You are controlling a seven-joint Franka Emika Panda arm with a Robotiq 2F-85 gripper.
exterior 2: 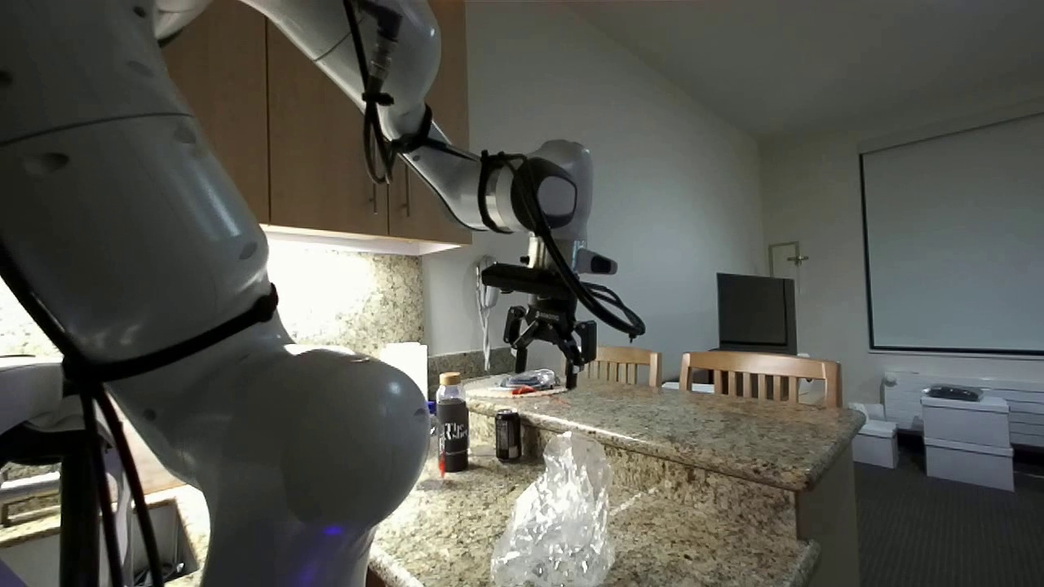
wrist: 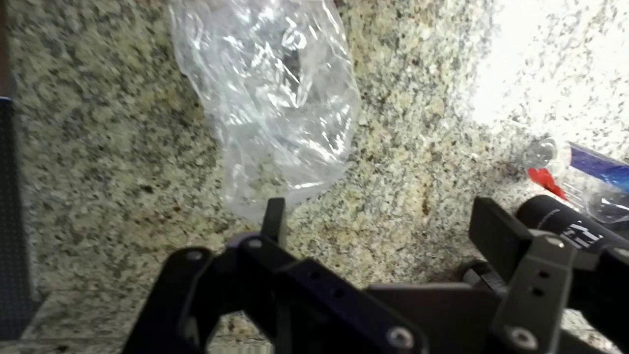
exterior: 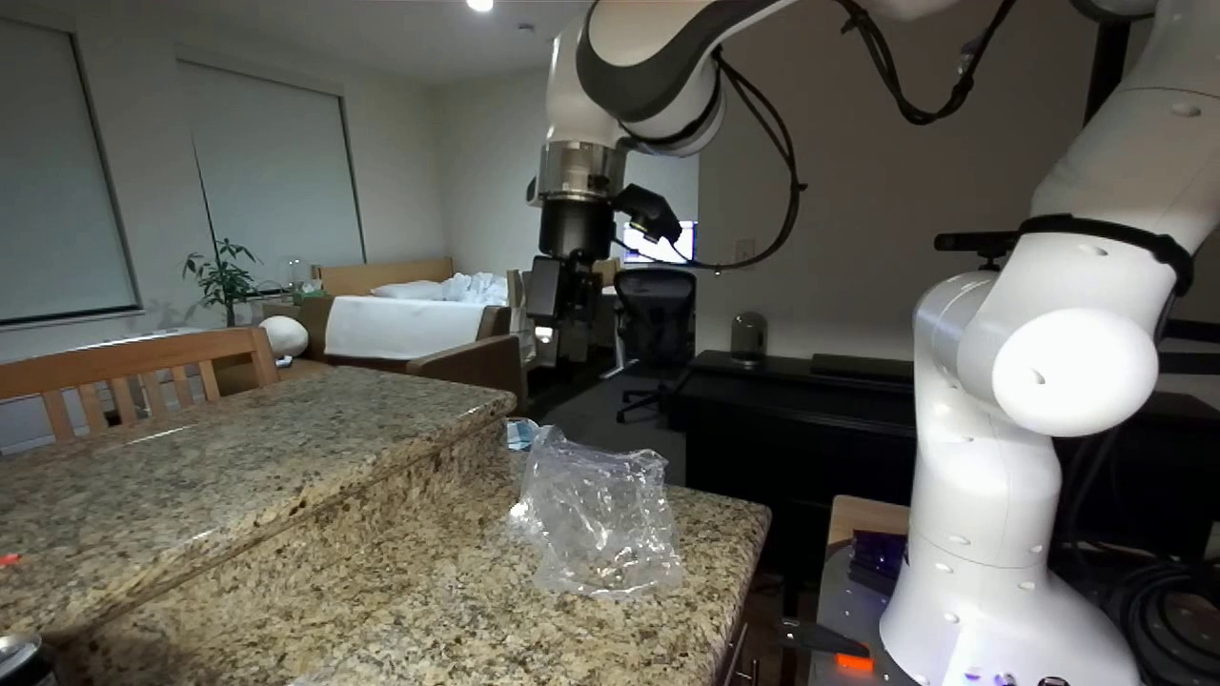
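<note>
My gripper is open, its fingers wide apart with only bare granite seen between them in the wrist view. It hangs in the air above the counter, clear of every surface in exterior view 1. A crumpled clear plastic bag (exterior: 600, 520) stands on the lower granite counter, below my gripper. From the wrist, the bag (wrist: 277, 112) spreads across the upper middle, its lower end close to the left fingertip in the picture, though the gripper is well above it. Exterior view 2 shows the bag (exterior 2: 559, 518) at the front. What it holds, if anything, is unclear.
A dark bottle (exterior 2: 453, 430) with a wooden cap and a black can (exterior 2: 508, 434) stand by the raised granite ledge (exterior 2: 665, 421). A clear bottle with a blue label (wrist: 595, 165) stands at right in the wrist view. Granite around the bag is mostly bare.
</note>
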